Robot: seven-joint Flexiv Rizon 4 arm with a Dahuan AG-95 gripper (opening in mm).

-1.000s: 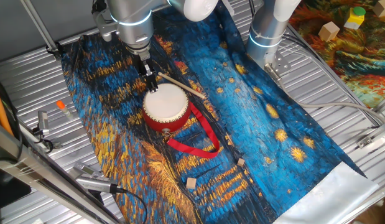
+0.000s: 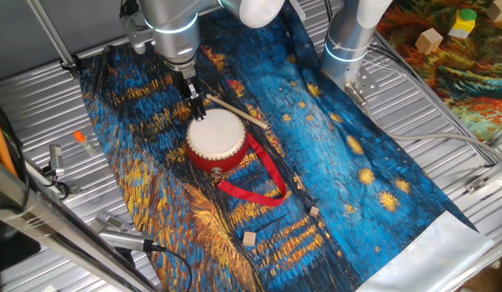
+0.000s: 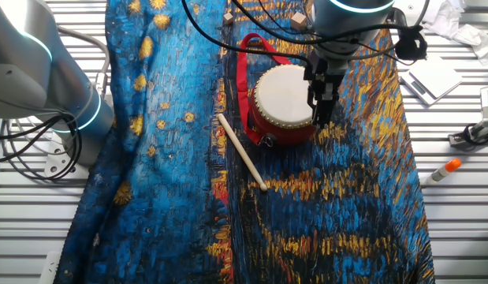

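A red drum [image 2: 216, 143] with a cream drumhead stands upright on the patterned cloth. Its red strap [image 2: 263, 197] lies looped on the cloth beside it. My gripper [image 2: 197, 116] points down at the drumhead's edge; in the second exterior view the gripper [image 3: 319, 118] overlaps the side of the drum [image 3: 281, 130]. Whether its fingertips touch the drum is unclear, and their spacing is hard to make out. Nothing held shows at the fingers. A pale wooden drumstick [image 2: 238, 112] lies loose on the cloth, close to the drum but apart from it [image 3: 242, 151].
Two small wooden cubes, one [image 2: 249, 238] nearer the front and another cube [image 2: 314, 211], lie past the strap. An orange-capped marker [image 2: 82, 139] rests on the slatted metal table. The blue starry part of the cloth [image 2: 315, 146] is clear. Black cables hang across the second exterior view.
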